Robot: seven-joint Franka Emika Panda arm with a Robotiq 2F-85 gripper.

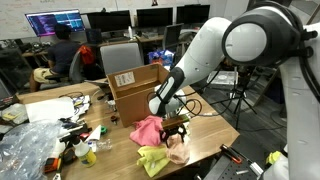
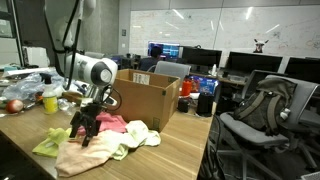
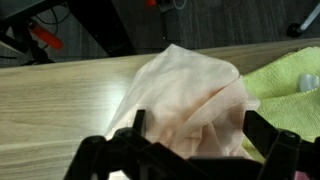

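A pale pink cloth [image 3: 190, 95] fills the middle of the wrist view, loosely spread near the table's edge. My gripper stands open over it, its dark fingers [image 3: 140, 122] apart on either side of the folds. Whether the fingertips touch the cloth, I cannot tell. In exterior view 1 the gripper [image 1: 176, 132] is low over the pink cloth [image 1: 178, 150]. Beside it lies a yellow-green cloth [image 1: 153, 160], and a brighter pink cloth [image 1: 147, 130] lies farther back. Exterior view 2 shows the pale pink cloth [image 2: 85, 155] draping toward the near edge under the gripper [image 2: 87, 130].
A large cardboard box [image 1: 133, 95] stands behind the cloths. Yellow cup-like item [image 1: 86, 153] and clear plastic bags [image 1: 28, 145] are at the left. Bare table [image 1: 215, 135] shows to the right of the cloths.
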